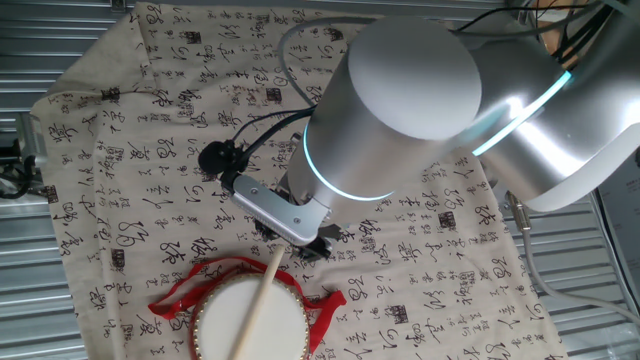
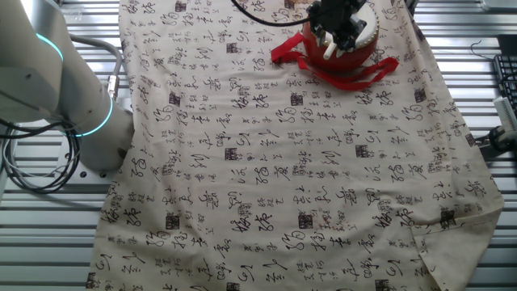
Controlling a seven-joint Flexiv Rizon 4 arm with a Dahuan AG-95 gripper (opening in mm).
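Observation:
A small drum [image 1: 226, 312] with a pale head and a red body sits at the bottom of exterior view 1. In exterior view 2 the drum [image 2: 367, 36] stands at the top right, partly behind my gripper [image 2: 335, 37]. Across its head lies a light wooden drumstick [image 1: 258, 308], one end jutting past the rim towards the arm. My gripper [image 1: 292, 244] is over that jutting end, its dark fingers spread to either side, so it looks open. The bracket hides much of the fingers from above. In exterior view 2 the drumstick's tip [image 2: 329, 51] shows just under the fingers.
Red ribbons [image 1: 329, 312] spread from the drum onto the patterned cloth [image 2: 266, 178]. Most of that cloth is bare. A black device [image 2: 494, 142] stands by its side edge. A thin cable [image 1: 262, 122] runs along the arm to the camera [image 1: 218, 157] beside the gripper.

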